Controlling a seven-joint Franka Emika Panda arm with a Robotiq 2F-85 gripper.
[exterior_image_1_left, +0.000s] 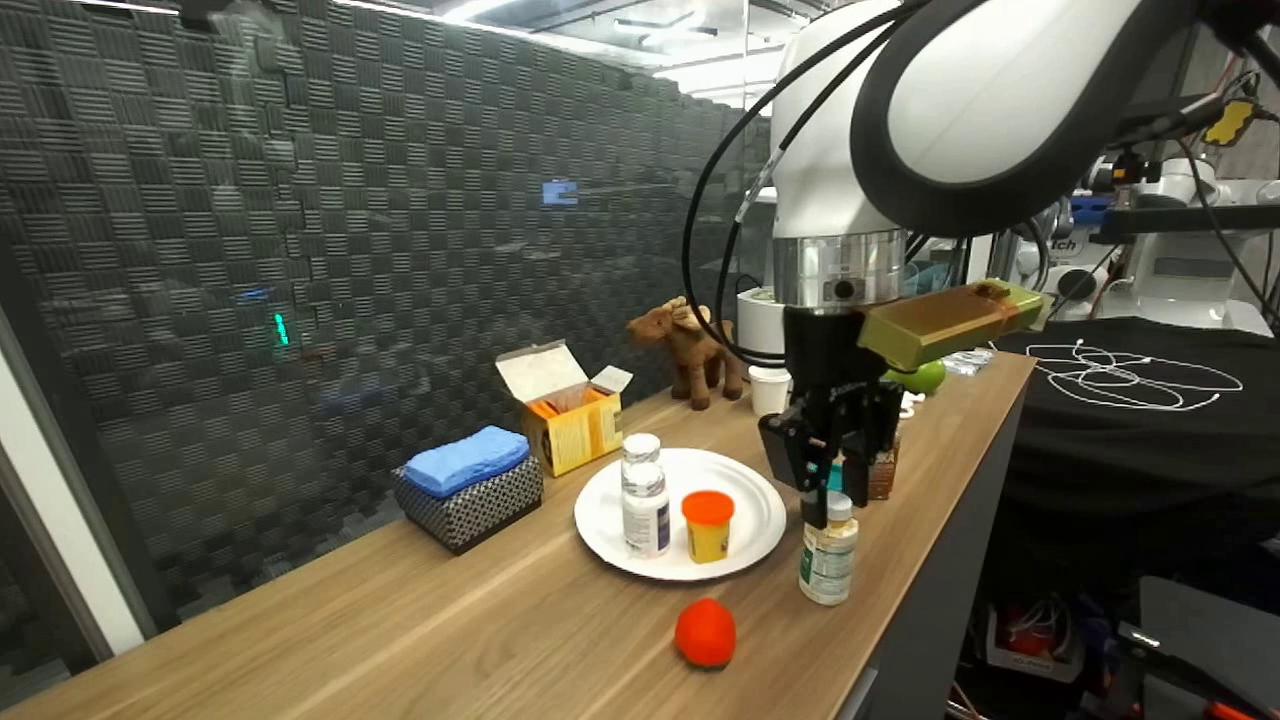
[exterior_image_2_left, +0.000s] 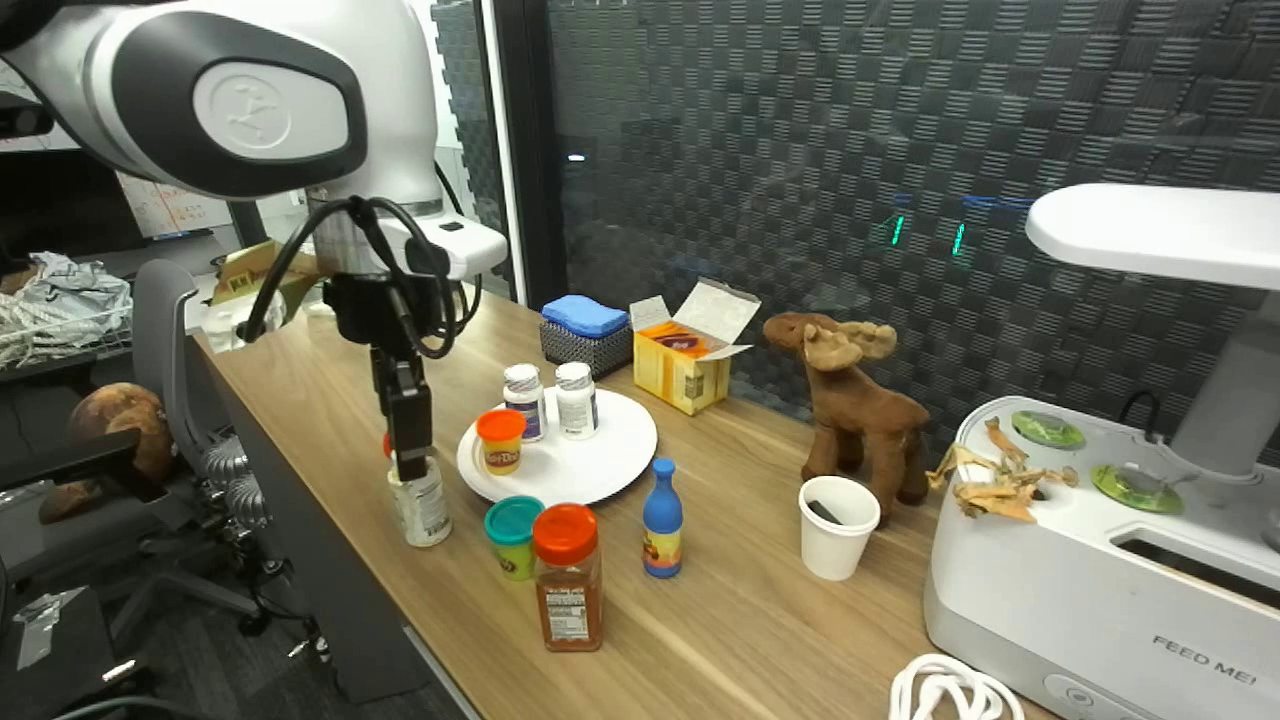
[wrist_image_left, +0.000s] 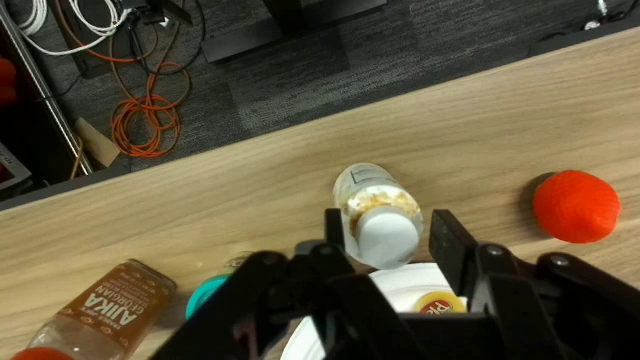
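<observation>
A white-capped bottle with a green-and-white label stands upright near the counter's front edge, right of the plate. Over its top hangs my gripper, pointing down. From the wrist view, the white cap lies between the two parted fingers, with a gap visible on the right side; contact on the left cannot be made out. The fingers are part open. In the second exterior view the gripper's dark fingers hide the bottle's cap. A white plate carries two white pill bottles and an orange-lidded Play-Doh tub.
Close beside the bottle stand a teal-lidded tub and a red-capped spice jar. A blue bottle is farther right. A red object sits in front of the plate. The counter's left front is clear.
</observation>
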